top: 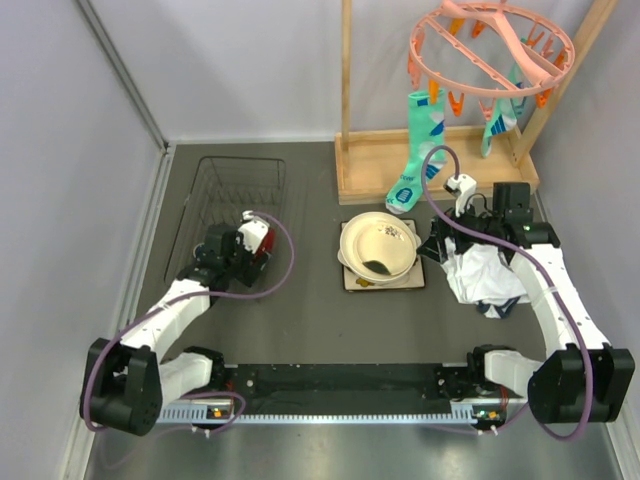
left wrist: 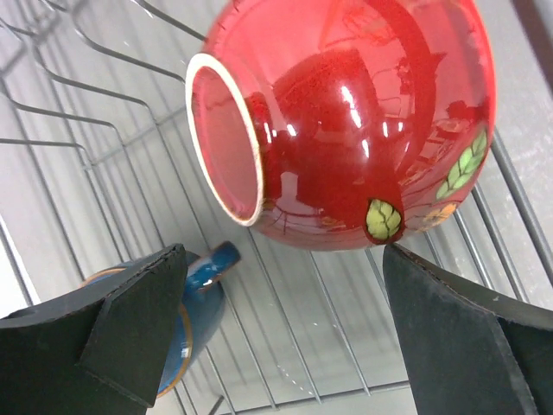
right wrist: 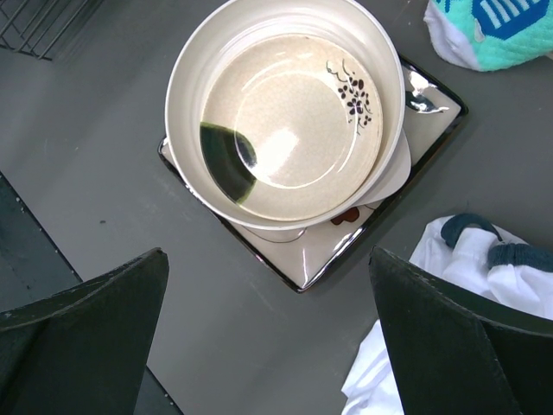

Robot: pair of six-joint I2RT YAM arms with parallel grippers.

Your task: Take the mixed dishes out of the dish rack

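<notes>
A glossy red bowl (left wrist: 346,112) rests tipped on its side in the wire dish rack (top: 238,180), its pale foot ring facing left in the left wrist view. Below and left of it is a dark blue cup (left wrist: 199,320), partly covered by a finger. My left gripper is over the rack, open, with the bowl just beyond its fingertips and nothing held. A cream plate (right wrist: 294,130) lies inside a white handled dish (right wrist: 192,177), stacked on a square patterned plate (right wrist: 302,259). My right gripper hangs open and empty to the right of this stack.
White cloth with dark bands (top: 485,275) lies under the right arm. A wooden stand (top: 365,175) with hanging socks (top: 425,140) and a pink clip ring occupies the back right. Bare table (top: 315,320) lies between rack and stack.
</notes>
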